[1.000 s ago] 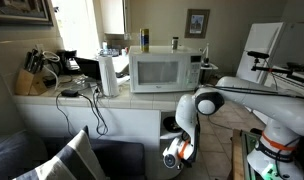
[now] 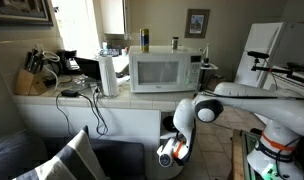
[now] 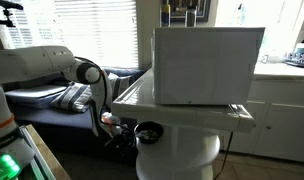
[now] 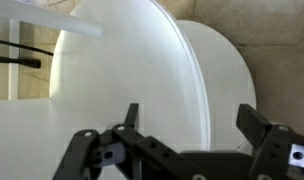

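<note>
In the wrist view my gripper stands open, its two black fingers wide apart with nothing held between them. Beyond them lies a large white rounded surface [image 4: 142, 75] with a curved edge, and a white disc-like base [image 4: 227, 75] shows past that edge over the tiles. Exterior view 1 has the gripper [image 2: 170, 160] low down beside the white counter, angled downward. From the other side, the gripper [image 3: 114, 142] hangs near a dark round pot or bin [image 3: 149, 132]; the gap between them is hard to judge.
A white microwave [image 2: 167, 72] sits on the counter [image 2: 112, 101] above the arm, with a knife block [image 2: 32, 83] farther left. Dark cushioned seating [image 2: 122, 158] lies left of the gripper. Tiled floor [image 2: 217, 145] is open to the right.
The arm has shifted slightly to the left in exterior view 1. The gripper stays low in nearly the same spot, and the surroundings look unchanged.
</note>
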